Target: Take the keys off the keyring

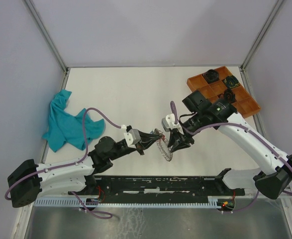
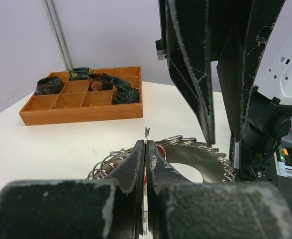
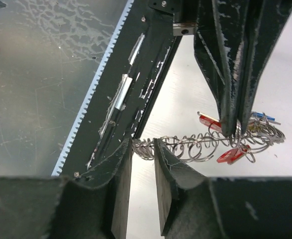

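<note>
The spiral wire keyring point(image 1: 163, 148) with small red tags point(image 3: 233, 155) hangs near the table's front middle. My left gripper point(image 1: 155, 137) is shut on it; in the left wrist view its fingertips meet over the wire loops, and in the right wrist view they grip among the coils beside the tags. My right gripper point(image 1: 172, 145) is just right of it, over the coil's end; in the right wrist view its fingertips point(image 3: 165, 164) stand apart at the wire coils, with some of the wire showing between them. Whether they hold the wire is unclear.
A wooden compartment tray point(image 1: 252, 107) with dark items stands at the back right. A teal cloth point(image 1: 66, 129) lies at the left. The table's middle behind the grippers is clear; the front edge runs just below them.
</note>
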